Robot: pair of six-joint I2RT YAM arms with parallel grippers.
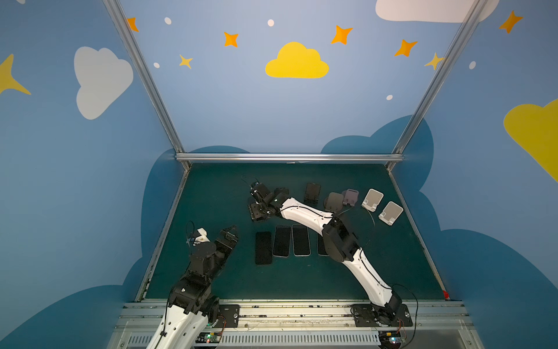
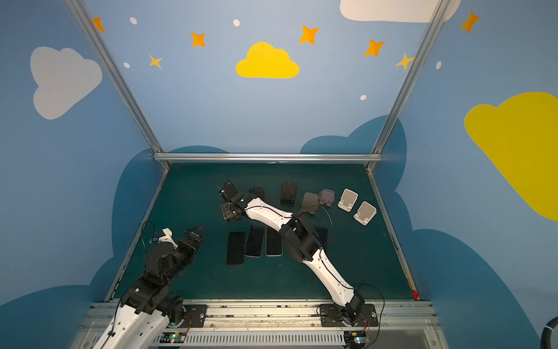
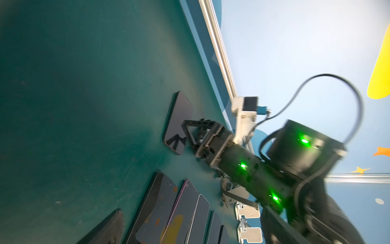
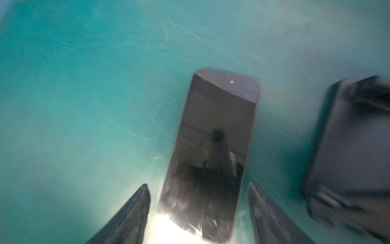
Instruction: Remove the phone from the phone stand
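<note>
In the right wrist view, a black phone (image 4: pixel 215 134) shows screen up, its lower half between the separated fingers of my right gripper. Slivers of table show beside its edges, so I cannot tell whether the fingers touch it. The left wrist view has that phone (image 3: pixel 178 118) low over or on the table, one right finger overlapping its edge. Right beside it is a dark phone stand (image 4: pixel 357 150), blurred, with no phone on its visible part. My left gripper is open and empty, off to the front left.
Several phones, such as one black phone (image 1: pixel 263 248), lie in a row in front of the right gripper; the right arm crosses above the row. More empty stands, including a black stand (image 1: pixel 312 192) and a white stand (image 1: pixel 372 200), are behind and to the right.
</note>
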